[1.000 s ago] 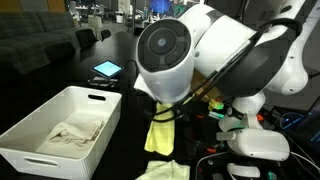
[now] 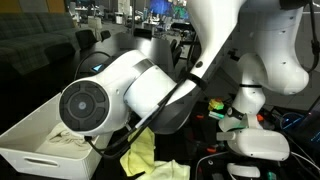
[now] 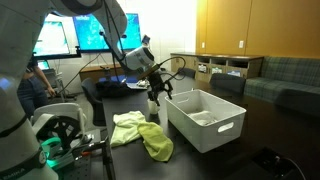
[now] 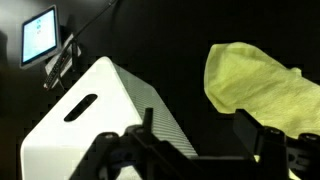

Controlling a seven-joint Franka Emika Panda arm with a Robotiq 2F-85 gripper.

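A white bin [image 3: 215,140] stands on the dark table, with a pale cloth [image 2: 68,138] lying inside it. Beside the bin, a yellow-green cloth [image 3: 156,143] is spread on the tabletop, and a whitish cloth [image 3: 128,124] lies near it. My gripper hangs above the table between the bin and the yellow cloth [image 4: 255,80]. Its fingers [image 4: 246,126] stand well apart, and nothing shows between them. In exterior view 1 the arm covers the gripper and part of the bin.
A tablet with a lit screen [image 4: 40,33] lies past the bin's end, with dark cables near it. The bin's wall [image 4: 75,125] rises close to the left finger. Bare table [image 3: 255,165] extends in front of the bin.
In exterior view 1 the arm has swung left and lower, now covering part of the bin and the tablet. Over the last second the arm shifted down and left in exterior view 1. The whitish cloth looks unmoved, but the yellow-green one has moved.
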